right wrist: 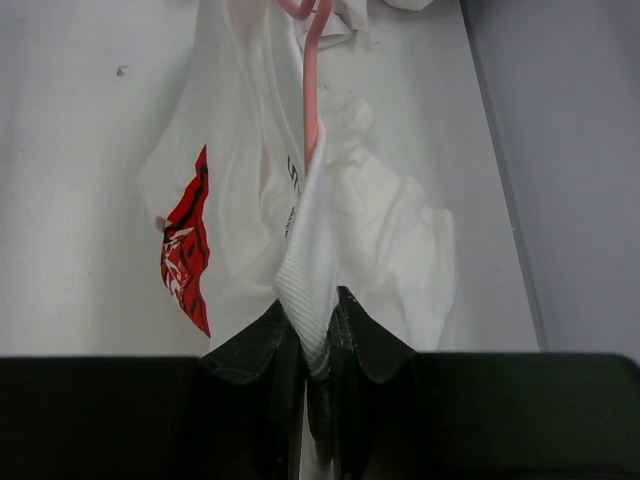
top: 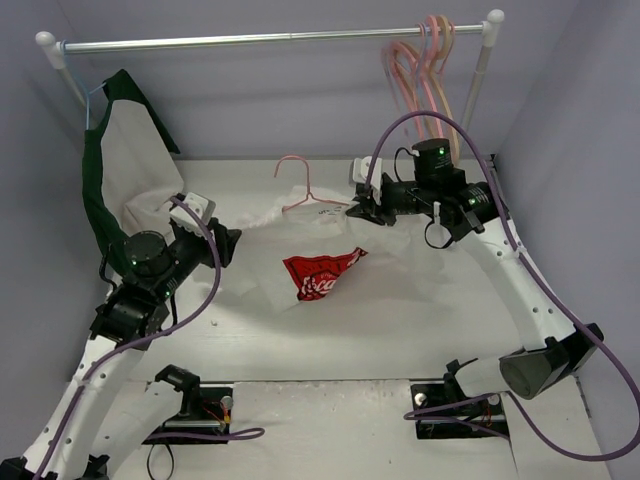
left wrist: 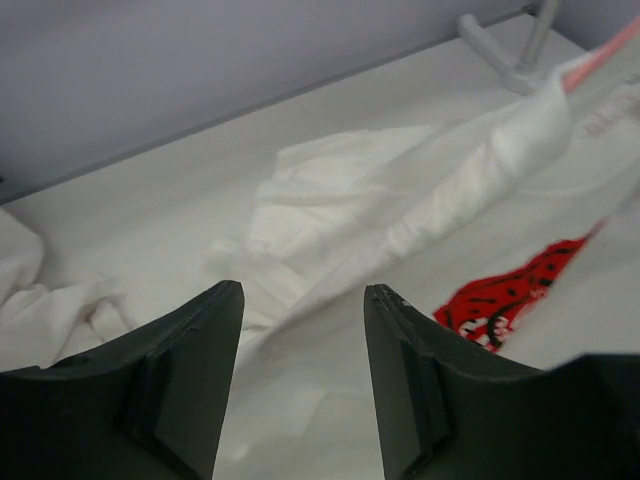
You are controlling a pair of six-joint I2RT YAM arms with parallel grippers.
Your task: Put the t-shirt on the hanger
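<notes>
A white t-shirt [top: 275, 265] with a red print [top: 322, 272] hangs around a pink hanger [top: 309, 196] above the table's middle. The hanger's hook sticks up out of the cloth. My right gripper [top: 362, 208] is shut on white fabric at the hanger's right end; in the right wrist view a bunched fold of the shirt [right wrist: 308, 285] runs down between its fingers, with the pink bar going into the cloth. My left gripper [top: 232, 240] stands part open at the shirt's left side. In the left wrist view pale cloth stretches behind its separated fingers [left wrist: 215, 350], with no grip on it showing.
The metal rail [top: 290, 37] spans the back. On its left hangs a green and white garment [top: 130, 170], close to the left arm; several spare hangers [top: 430, 80] hang at its right. The front of the white table [top: 350, 345] is clear.
</notes>
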